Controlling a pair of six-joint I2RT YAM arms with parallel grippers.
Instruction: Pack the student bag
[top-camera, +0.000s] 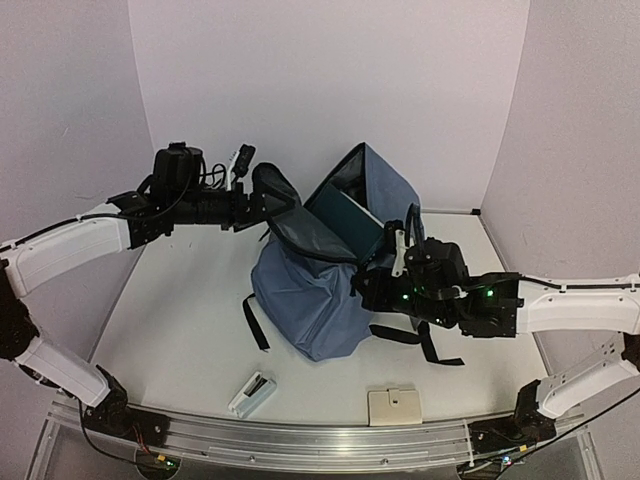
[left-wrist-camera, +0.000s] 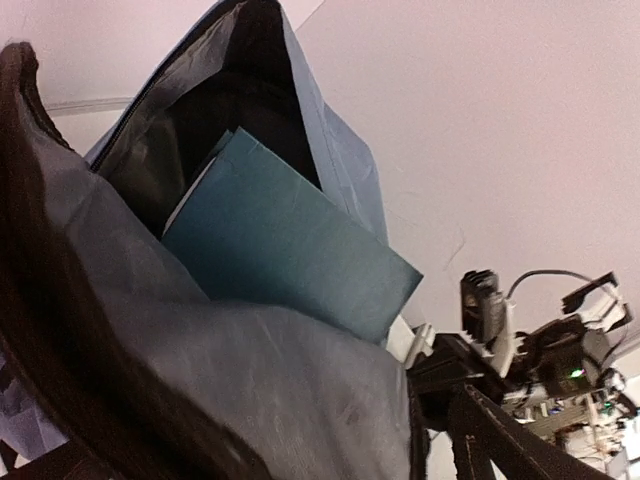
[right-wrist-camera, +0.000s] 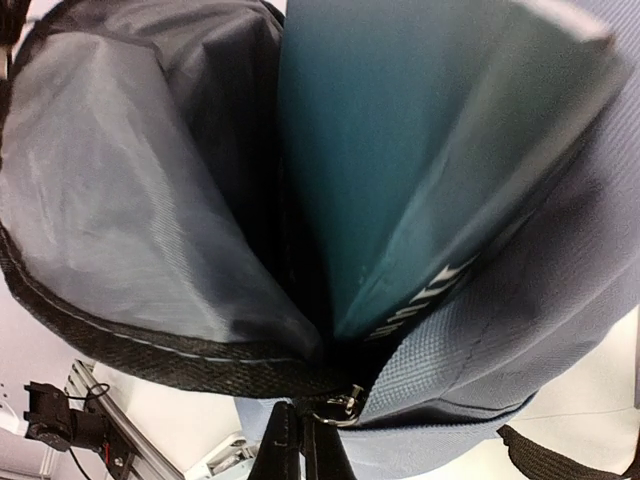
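A blue-grey backpack (top-camera: 312, 310) stands mid-table, its top unzipped and its lined front flap (top-camera: 305, 232) folded out. Inside leans a dark teal book (top-camera: 345, 222), its upper part standing out of the opening. My left gripper (top-camera: 286, 204) is at the flap's upper edge; the flap covers much of its wrist view, and how its fingers stand is hidden. My right gripper looks shut at the opening's lower corner, its tips touching or nearly touching the metal zipper slider (right-wrist-camera: 345, 404). Whether the slider's tab is between the fingers does not show.
A clear pencil case (top-camera: 252, 395) lies at the front left, and a beige wallet-like pouch (top-camera: 394, 407) at the front right. Black straps (top-camera: 430, 345) trail from the bag. Table to the left of the bag is bare.
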